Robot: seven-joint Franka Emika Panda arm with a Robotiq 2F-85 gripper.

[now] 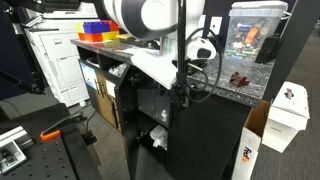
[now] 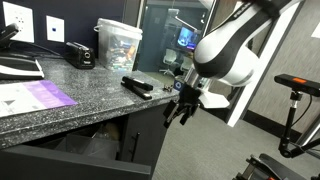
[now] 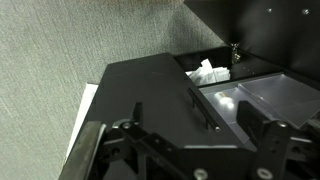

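My gripper (image 1: 183,92) hangs in front of the black cabinet (image 1: 205,130), below the countertop's front edge. In the wrist view its two dark fingers stand wide apart, with nothing held between them. A black door panel (image 3: 140,95) with a dark bar handle (image 3: 203,108) lies beneath and ahead of the fingers. Beside the panel the cabinet stands open, showing a clear bin (image 3: 270,98) and a crumpled white item (image 3: 207,73) inside. From the other side, the gripper (image 2: 178,112) appears near the counter's corner; whether it touches the door cannot be told.
On the granite counter (image 2: 75,90) are a black stapler (image 2: 137,88), a lidded clear tub (image 2: 118,45) and a purple-edged paper (image 2: 35,97). Colored blocks (image 1: 97,28) sit at the far end. A white box (image 1: 287,115) stands on the floor beside the cabinet.
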